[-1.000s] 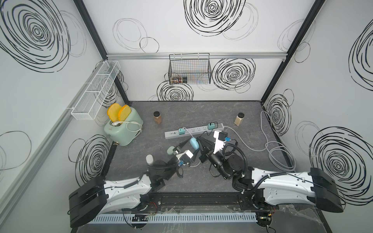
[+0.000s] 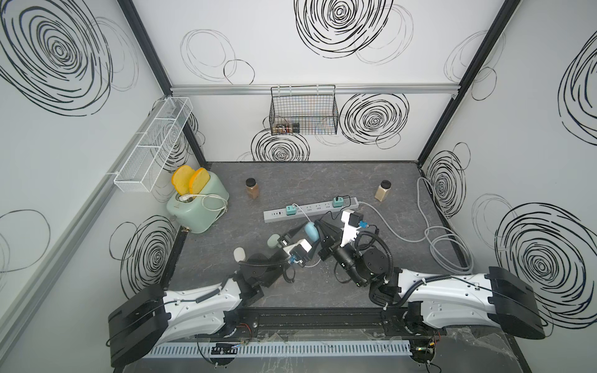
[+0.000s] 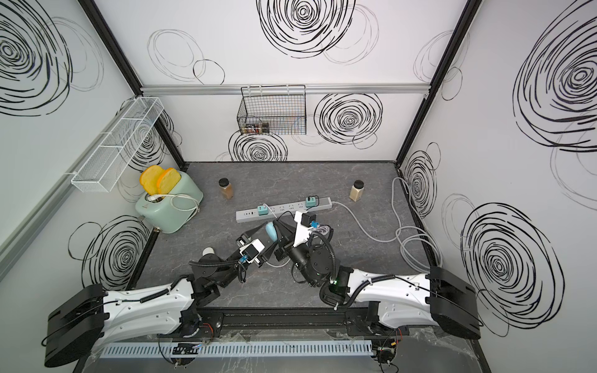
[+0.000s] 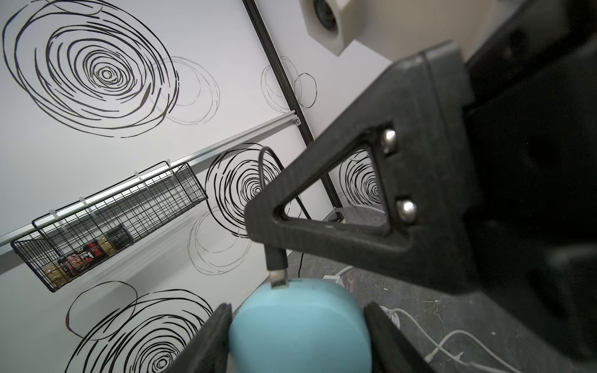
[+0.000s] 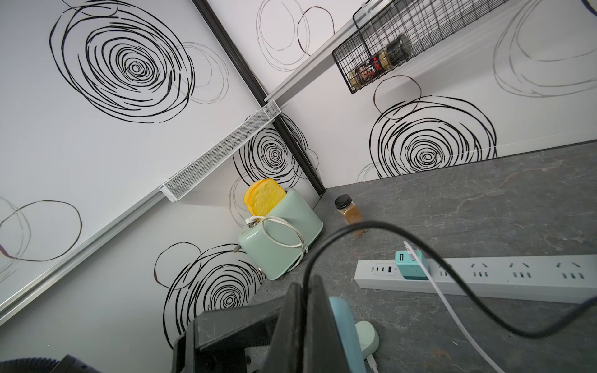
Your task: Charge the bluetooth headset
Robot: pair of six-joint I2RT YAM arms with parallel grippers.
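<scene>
The light-blue headset case (image 4: 299,332) is gripped between the two fingers of my left gripper, which is shut on it above the table. My right gripper is shut with the black charging cable (image 5: 385,225) running between its fingertips. In the left wrist view, the cable's black plug (image 4: 275,258) points down at the case top, its metal tip (image 4: 278,278) still showing. The tip meets or overlaps the case's far edge; whether any of it is inside a port cannot be told. In the right wrist view, the fingers hide most of the case.
Behind the grippers lies a white power strip (image 2: 273,215) with two teal adapters. A round pale-green object (image 5: 367,337) rests on the table near the case. A toaster (image 2: 197,211) stands left, and two spice jars stand at the back. Loose white cable coils at right.
Both grippers and the case shift only slightly, keeping close together. My left gripper has the case in it throughout, and the right gripper stays beside it.
</scene>
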